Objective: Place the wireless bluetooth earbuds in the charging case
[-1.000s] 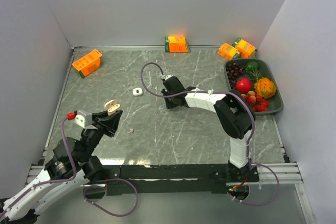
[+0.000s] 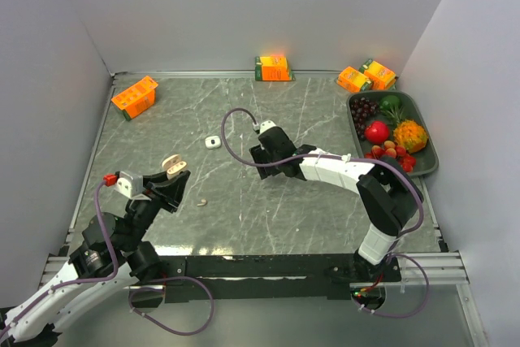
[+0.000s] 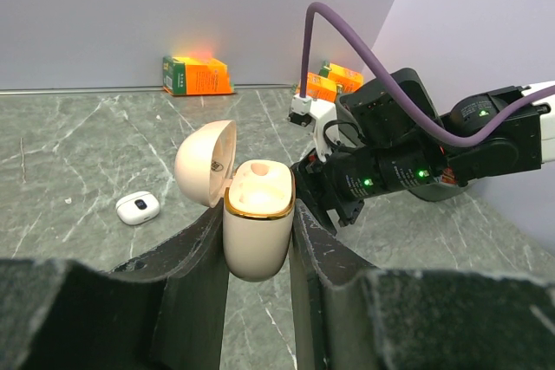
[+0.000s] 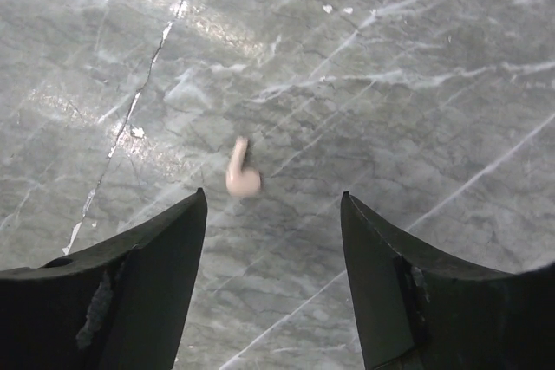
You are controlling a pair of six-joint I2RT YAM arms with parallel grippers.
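Observation:
The cream charging case, lid flipped up, is held upright by my left gripper, shut on it at the lower left in the top view. A pale earbud lies on the marble table, small in the top view. My right gripper hangs open with the earbud just ahead of, and between the line of, its fingertips; nothing is held. A small white case sits farther back on the table.
A tray of fruit stands at the right, orange boxes along the back and an orange basket at back left. The middle of the table is mostly clear.
The right arm has shifted down and rightward in the top view, its wrist turning slightly. The left gripper and case have stayed still.

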